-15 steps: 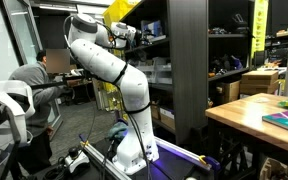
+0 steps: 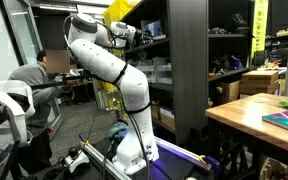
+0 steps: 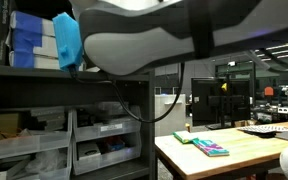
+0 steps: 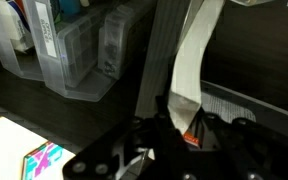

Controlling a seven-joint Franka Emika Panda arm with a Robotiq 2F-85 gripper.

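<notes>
A long, pale, curved object (image 4: 191, 72) runs from the top edge of the wrist view down between the dark fingers. My gripper appears shut on it, and a small orange patch shows just below the fingertips. What the object is cannot be made out. In exterior view 1 the gripper (image 2: 124, 36) is up high at the upper left, in front of the dark shelving, small and unclear. The arm crosses the top of exterior view 2, where the gripper itself cannot be picked out.
Clear plastic bins (image 4: 74, 62) sit on the dark shelf unit (image 2: 189, 80) close by. A wooden table (image 2: 249, 117) at the right bears a colourful flat item (image 3: 210, 147). Blue-and-white boxes (image 3: 44, 40) are stacked on top of the shelving.
</notes>
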